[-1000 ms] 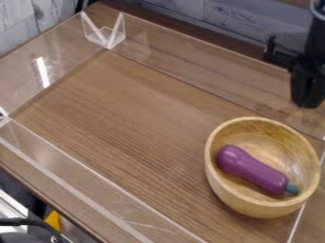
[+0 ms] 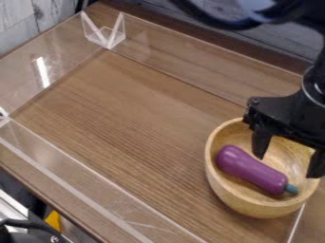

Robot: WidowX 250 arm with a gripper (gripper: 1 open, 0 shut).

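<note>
A purple toy eggplant (image 2: 248,169) with a teal stem lies in a cream bowl (image 2: 241,203) at the lower right. My black gripper (image 2: 282,142) is over the bowl's back part, open, its two fingers pointing down above and behind the eggplant, with nothing seen between them. The bowl's back right rim is partly hidden by the gripper.
A clear plastic corner piece stands at the back left. The wooden surface (image 2: 108,114) across the middle and left is clear, with a raised clear edge along the left.
My gripper has come down and forward from the back right to over the bowl. The bowl and eggplant look unmoved.
</note>
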